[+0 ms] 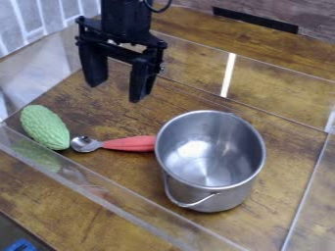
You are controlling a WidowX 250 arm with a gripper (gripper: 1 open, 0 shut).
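Observation:
My black gripper [118, 80] hangs over the back left of the wooden surface, open, its fingers spread apart. Below it lie a green bumpy vegetable [43, 126] on the left and a spoon with a red handle [127, 144], its metal bowl pointing left. A steel pot [210, 166] with a wire handle stands at the right front, beside the spoon's handle end.
Clear low walls [131, 202] border the wooden work area [262, 93]. The back right of the wood is bare. A dark object [14, 237] is partly in view at the bottom left corner.

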